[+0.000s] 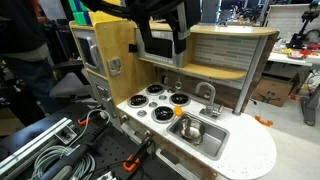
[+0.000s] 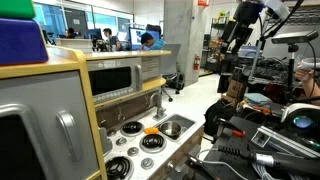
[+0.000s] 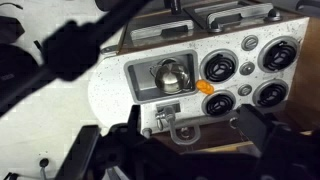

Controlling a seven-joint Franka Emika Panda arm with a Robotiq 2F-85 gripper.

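A metal pot rests in the sink of a toy kitchen. Beside the sink, on the speckled counter, lies a small orange object; it also shows as an orange patch in exterior view 1. My gripper is open, its dark fingers wide apart at the bottom of the wrist view with nothing held between them. High above the counter, the gripper hangs clear of everything. Exterior view 2 has the gripper up at the right.
Several stove burners sit along the counter past the orange object. A curved faucet rises behind the sink. A microwave and a wooden shelf stand at the back. The white round counter end is bare.
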